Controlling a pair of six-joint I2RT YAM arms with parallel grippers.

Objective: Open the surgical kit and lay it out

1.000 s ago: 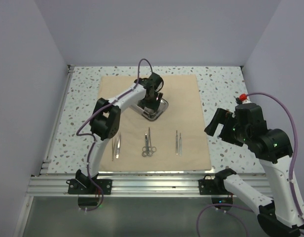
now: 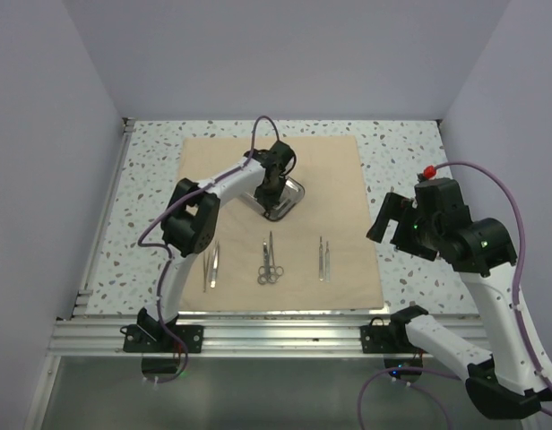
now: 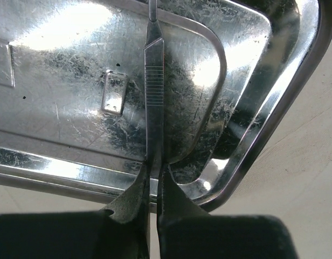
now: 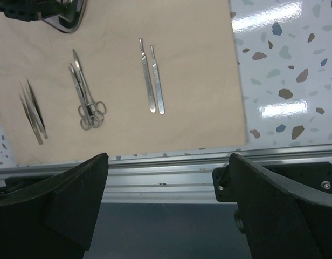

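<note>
My left gripper is down in the steel tray (image 3: 58,97), its fingertips closed around the handle end of a scalpel handle (image 3: 154,97); how firmly is unclear. From above, that gripper covers much of the tray (image 2: 289,202). My right gripper (image 2: 392,219) stands open over the right side of the table, nothing between its fingers. On the beige cloth (image 2: 330,170) lie tweezers (image 2: 214,269) at the left, scissors and similar ringed instruments (image 2: 271,267) in the middle, and two scalpel handles (image 4: 147,81) to their right.
The speckled table top (image 2: 133,233) surrounds the cloth, with metal rails (image 2: 258,330) along the front edge. The back and right parts of the cloth are clear, as is the strip in front of the tray.
My left gripper has moved a little toward the front and down into the tray. The right arm has shifted slightly to the left.
</note>
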